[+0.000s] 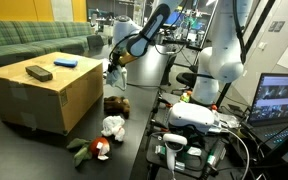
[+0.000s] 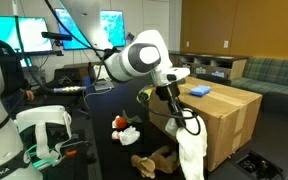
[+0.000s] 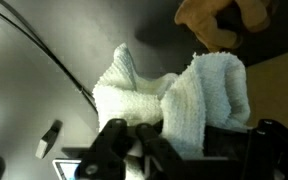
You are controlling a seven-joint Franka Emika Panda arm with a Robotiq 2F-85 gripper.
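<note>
A white cloth (image 2: 191, 148) hangs from my gripper (image 2: 179, 114), which is shut on it beside the cardboard box (image 2: 222, 130). In exterior view 1 the cloth (image 1: 115, 78) is off the floor, just right of the box's edge. Seen from the wrist, the white cloth (image 3: 206, 92) bunches up between and in front of the dark fingers (image 3: 112, 138), hiding most of the grip. Below and beside it, a brown plush toy (image 2: 156, 161) lies on the dark floor.
On the box rest a blue item (image 1: 65, 62) and a dark object (image 1: 39, 73). A white plush (image 1: 113, 127), a red ball (image 1: 101, 148) and a green item (image 1: 79, 150) lie on the floor. A laptop (image 1: 280, 112) stands at the right.
</note>
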